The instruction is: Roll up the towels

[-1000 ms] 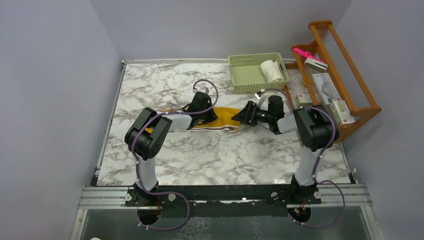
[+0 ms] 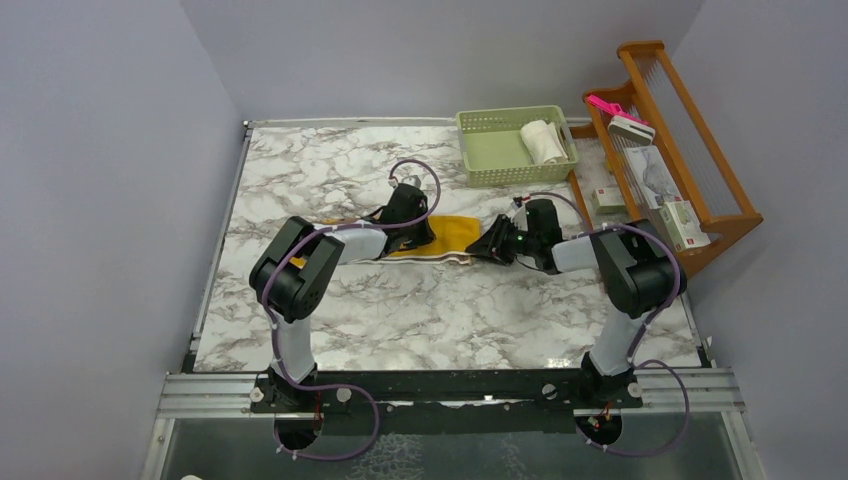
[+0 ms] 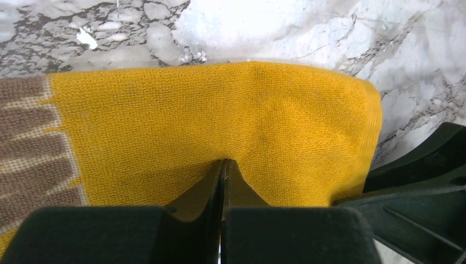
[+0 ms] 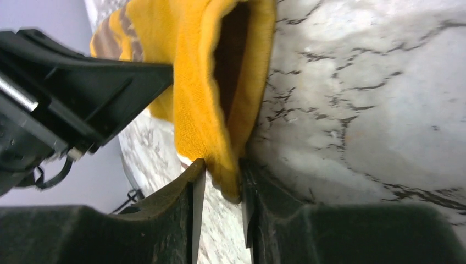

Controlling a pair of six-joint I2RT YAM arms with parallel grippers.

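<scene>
A yellow towel [image 2: 452, 232] with brown and white patterned parts lies stretched sideways across the middle of the marble table. My left gripper is shut, its tips pressed down on the yellow cloth [image 3: 137, 121]. My right gripper is at the towel's right end, where a raised folded edge [image 4: 211, 99] runs down between its part-open fingers; whether they grip it is not clear. In the left wrist view part of the right gripper shows at the lower right, by the towel's corner.
A green basket [image 2: 490, 155] holding a white rolled cloth [image 2: 543, 143] stands at the back. A wooden rack [image 2: 730, 220] with small items is on the right. The table's front [image 2: 430, 320] is clear.
The right gripper has shifted slightly at the towel's right end, moving a little toward the table's front. The left gripper has stayed almost still.
</scene>
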